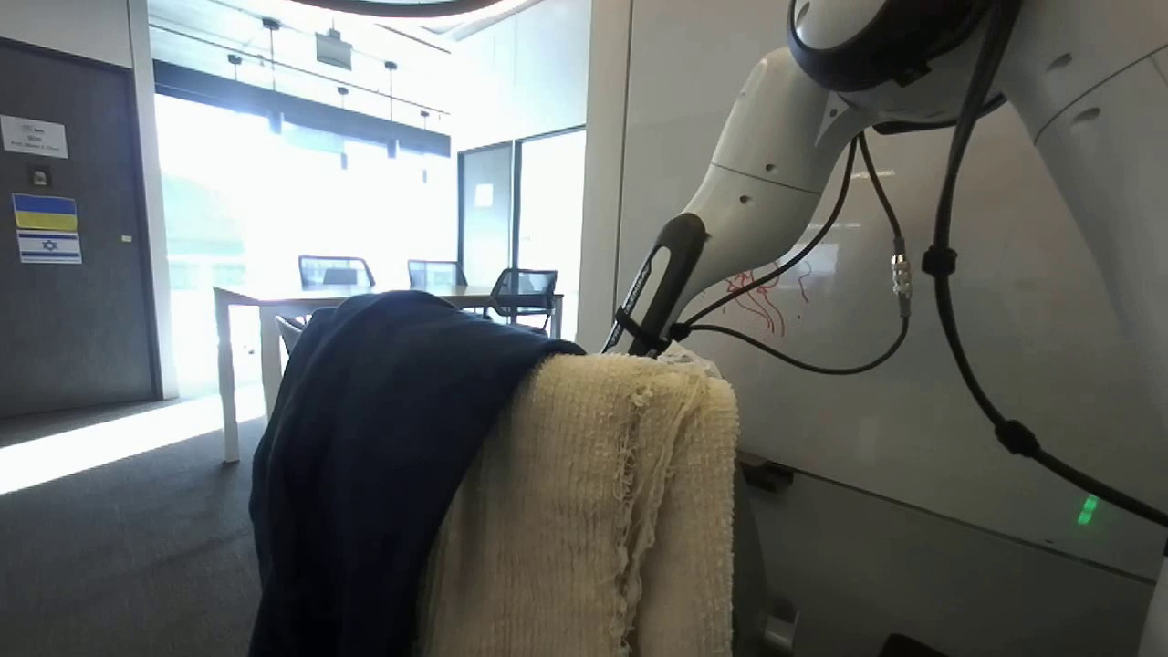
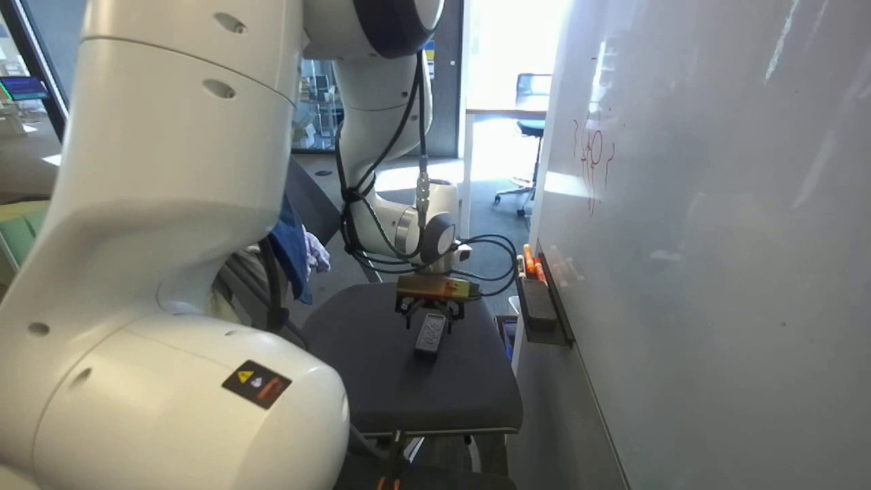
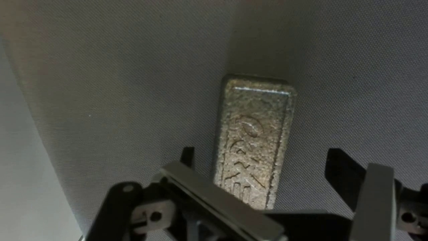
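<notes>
A small grey block [image 3: 250,140] with raised lettering lies flat on the dark chair seat [image 2: 465,392]. Over it my gripper stands open, one finger to each side of the block and nothing held. In exterior view 2 the near part of the block [image 2: 429,336] sticks out from under the gripper [image 2: 429,323]; whether the fingers touch the seat is unclear. In exterior view 1 the gripper and the block are hidden behind a cream towel [image 1: 591,493].
A blue cloth [image 1: 383,438] hangs beside the towel. The whiteboard [image 2: 718,245] stands to the right of the seat, with a ledge bearing orange markers [image 2: 531,263] and a dark eraser-like block [image 2: 539,303]. The near part of the seat is clear.
</notes>
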